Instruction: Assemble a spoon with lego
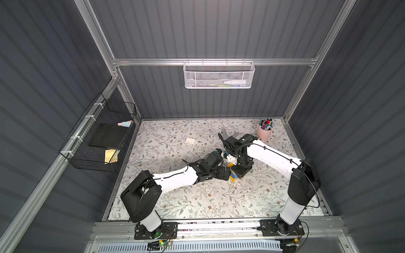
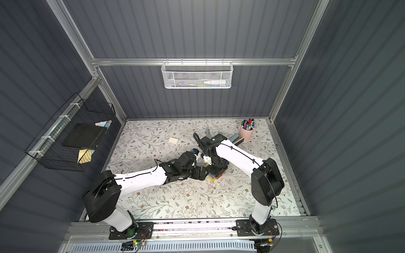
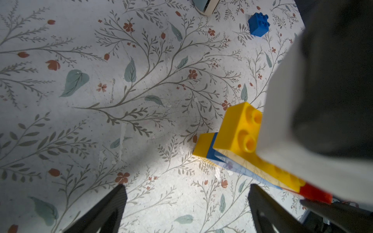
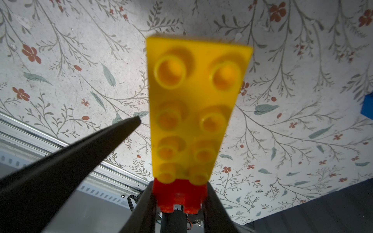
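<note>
A brick build hangs over the table: a studded yellow bar (image 4: 186, 112) with a red brick (image 4: 180, 194) at its end. My right gripper is shut on that red end. In the left wrist view the yellow bar (image 3: 237, 136) slants toward the right, partly covered by the right gripper. Just under it show a blue piece (image 3: 213, 149) and a smaller yellow end (image 3: 204, 144); whether they are joined to it I cannot tell. My left gripper is open beside the build, only patterned tabletop between its fingers. A dark finger (image 4: 116, 134) stands left of the bar in the right wrist view.
A loose blue brick (image 3: 258, 24) lies farther off. One white brick (image 1: 190, 140) sits at the back, and a pink cup of markers (image 1: 264, 131) in the back right corner. Both arms crowd the middle; the front and left table are clear.
</note>
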